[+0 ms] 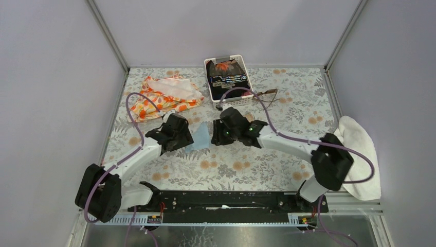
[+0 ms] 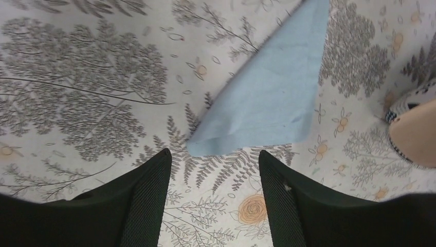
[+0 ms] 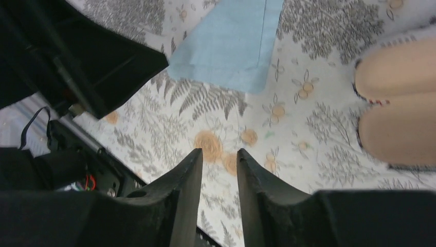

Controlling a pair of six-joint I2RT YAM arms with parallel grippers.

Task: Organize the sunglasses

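The sunglasses (image 1: 268,94) lie folded out on the tablecloth, right of the basket. A light-blue cloth (image 2: 262,92) lies flat at the table's middle. My left gripper stands open above the table near that cloth, nothing between its fingers. Close by, my right gripper is partly open and empty, with a narrow gap between its fingertips. Right of the cloth, the tan case (image 3: 396,131) lies opened in two padded halves; in the top view my right arm hides most of it.
A white basket (image 1: 224,103) with dark packed items stands at the back. The orange-patterned cloth (image 1: 154,105) is heaped at back left. A white towel (image 1: 360,159) hangs at the right edge. Both grippers are close together; the front right of the table is clear.
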